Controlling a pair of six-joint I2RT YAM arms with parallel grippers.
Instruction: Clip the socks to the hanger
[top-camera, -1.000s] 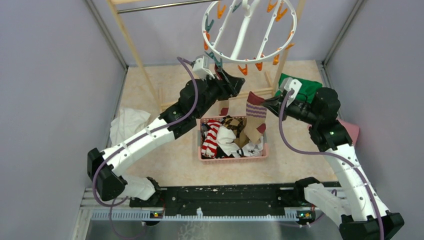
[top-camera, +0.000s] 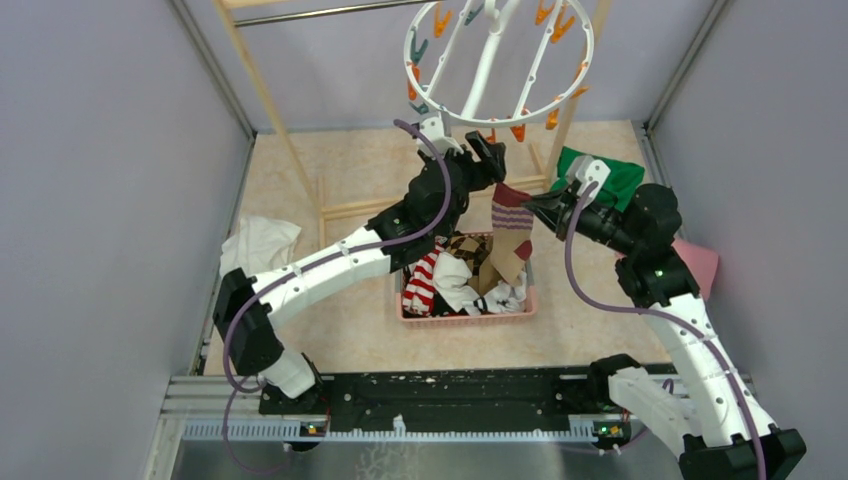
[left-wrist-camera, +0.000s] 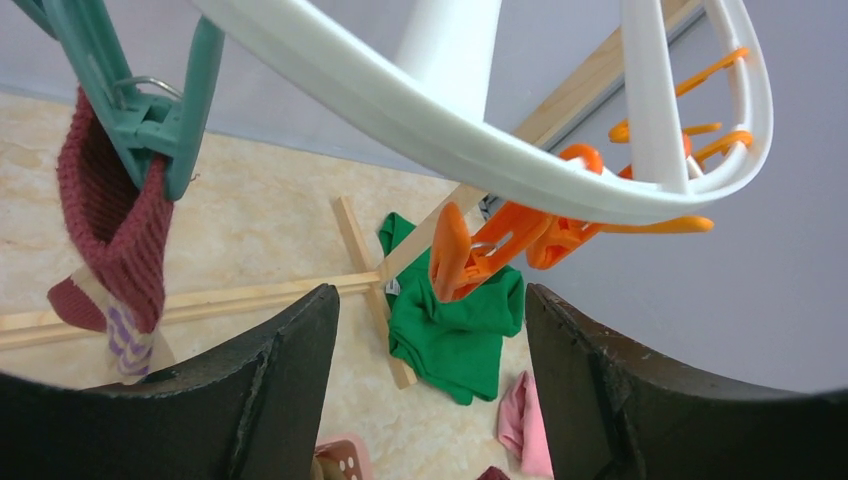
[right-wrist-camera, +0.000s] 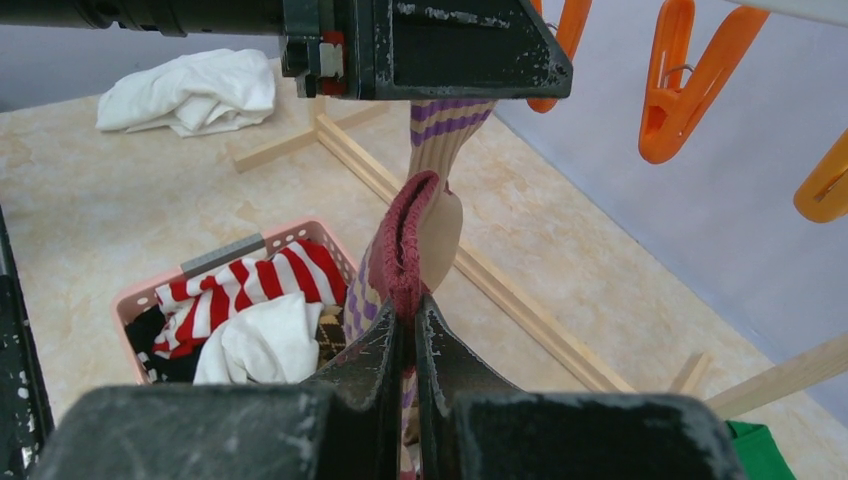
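The round white hanger (top-camera: 500, 124) carries orange and teal clips around its rim. In the left wrist view, a teal clip (left-wrist-camera: 145, 130) holds the maroon cuff of one striped sock (left-wrist-camera: 130, 250). My left gripper is open just under the rim; an orange clip (left-wrist-camera: 482, 262) appears in the gap, with the fingers not closed on it. My right gripper is shut on the maroon cuff of a second sock (right-wrist-camera: 400, 235), tan with purple stripes. This sock (top-camera: 512, 222) dangles beneath the hanger, right of the left gripper.
Below, a pink basket (top-camera: 463, 321) holds several socks. A white cloth (top-camera: 257, 248) lies to the left on the table, and green cloth (top-camera: 620, 182) and pink cloth (top-camera: 698, 265) lie to the right. Wooden bars of a stand (top-camera: 270, 95) surround the hanger.
My left gripper has moved right and slightly up along the hanger rim, away from the teal clip and toward the orange one. The right gripper with its sock has barely shifted.
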